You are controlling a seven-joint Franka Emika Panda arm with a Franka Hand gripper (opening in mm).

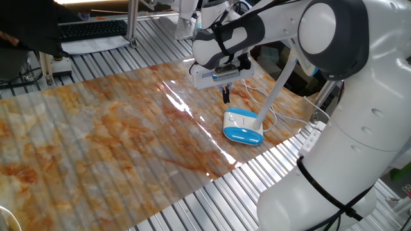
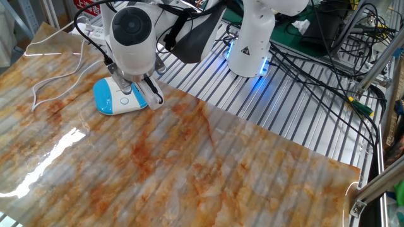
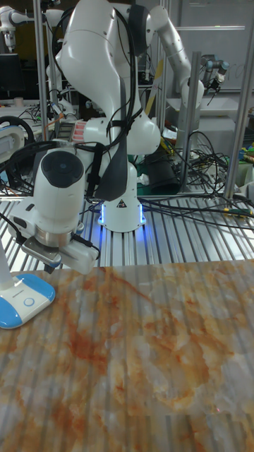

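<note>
A desk lamp with a white and blue base [image 1: 243,126] stands near the edge of the marbled sheet, its white stem [image 1: 277,91] slanting upward behind the arm. Just above the base and a little to its far side is my gripper [image 1: 226,100], pointing down. Its dark fingers are together at the middle of the hand, with nothing showing between them. From the second exterior view, the hand partly covers the lamp base [image 2: 117,98]. The third exterior view has the lamp base [image 3: 28,300] at the left edge, below the hand; the fingertips are mostly hidden there.
The marbled sheet [image 1: 96,147] is bare apart from the lamp and its cable. A white cable [image 2: 63,85] loops over the sheet beside the base. Bare metal slats [image 2: 303,129] surround the arm's base. A keyboard [image 1: 93,30] lies at the far left.
</note>
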